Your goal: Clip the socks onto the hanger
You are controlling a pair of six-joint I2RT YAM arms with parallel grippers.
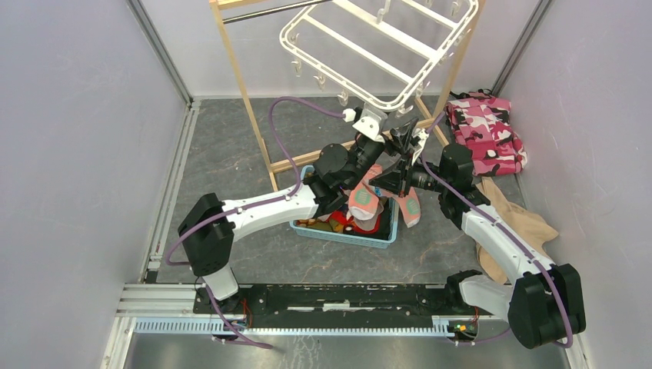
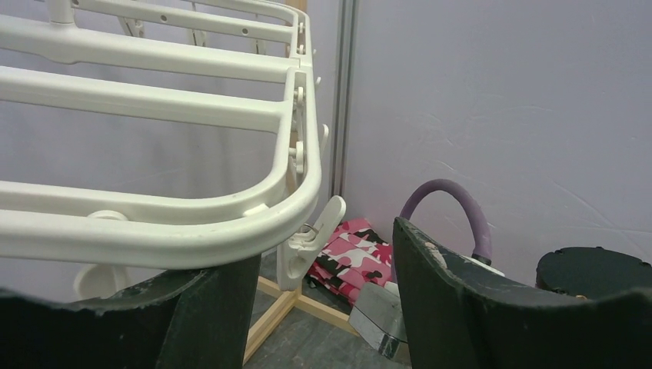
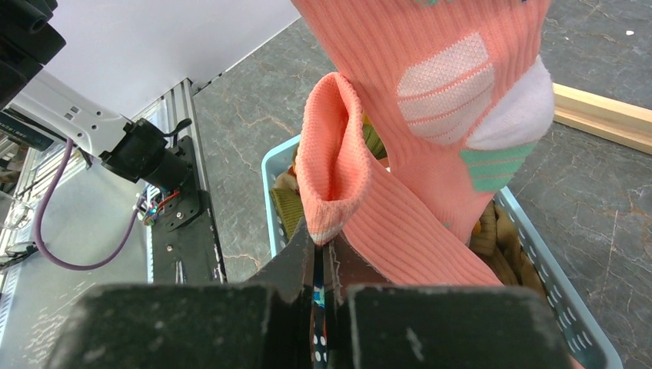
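Pink-and-white socks (image 1: 363, 201) hang over the basket, with green patches on them. In the right wrist view, my right gripper is shut on the lower edge of a folded pink sock cuff (image 3: 332, 173). The white hanger (image 1: 361, 58) fills the upper left of the left wrist view. At its near corner a white clip (image 2: 304, 244) appears between the fingers of my left gripper, which stand apart. Whether they touch the clip cannot be told. From above, both grippers are close together beneath that corner, partly hiding each other.
A blue basket (image 1: 338, 237) with more clothing stands on the floor below the arms. A wooden frame (image 1: 254, 115) rises behind. Pink camouflage fabric (image 1: 484, 127) and a tan cloth (image 1: 511, 223) lie to the right. Left of the basket, the floor is clear.
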